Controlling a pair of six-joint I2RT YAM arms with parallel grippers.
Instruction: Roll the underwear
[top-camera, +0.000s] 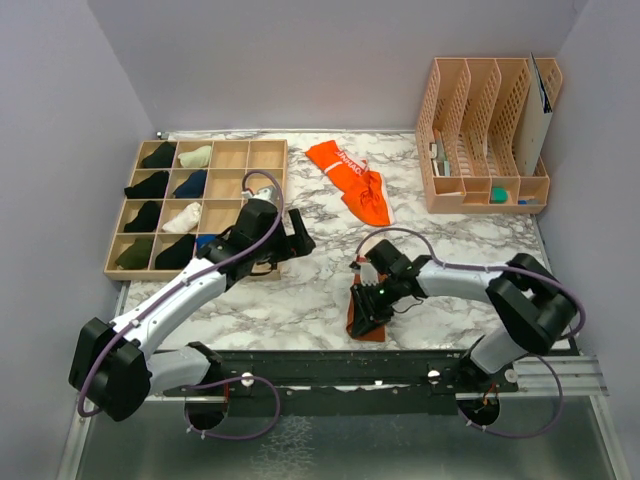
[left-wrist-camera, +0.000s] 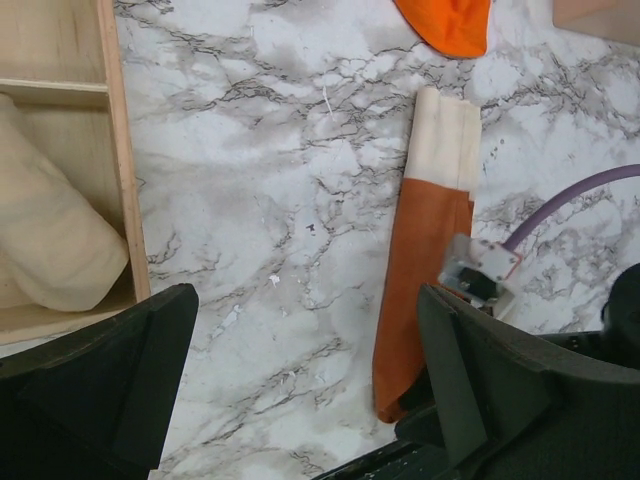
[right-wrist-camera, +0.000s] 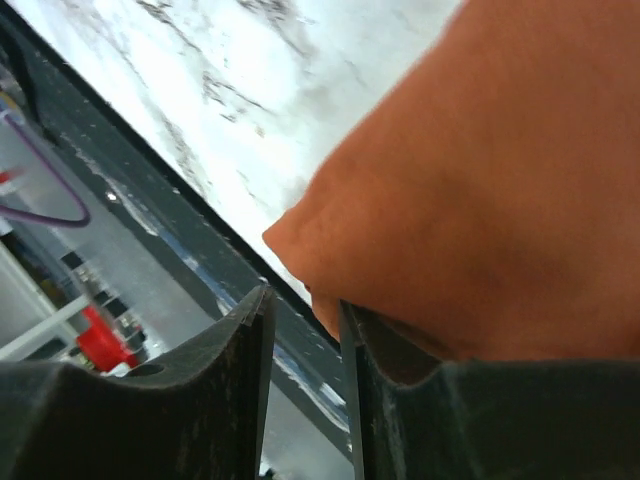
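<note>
The underwear (left-wrist-camera: 412, 270) lies flat in a long folded strip, rust-orange with a cream band at its far end; its near end sits close to the table's front edge. Over that near end is my right gripper (top-camera: 362, 332), part open. In the right wrist view its two fingertips stand a small gap apart at the corner of the orange cloth (right-wrist-camera: 470, 200); whether cloth is between them I cannot tell. My left gripper (top-camera: 299, 232) hangs wide open to the left of the strip, with nothing between its fingers.
A wooden compartment box (top-camera: 272, 150) holding several rolled cloths stands at the left. An orange printed cloth (top-camera: 350, 178) lies at the back, and a tan organizer (top-camera: 450, 200) fills the back right. Bare marble (top-camera: 290, 315) shows left of the strip.
</note>
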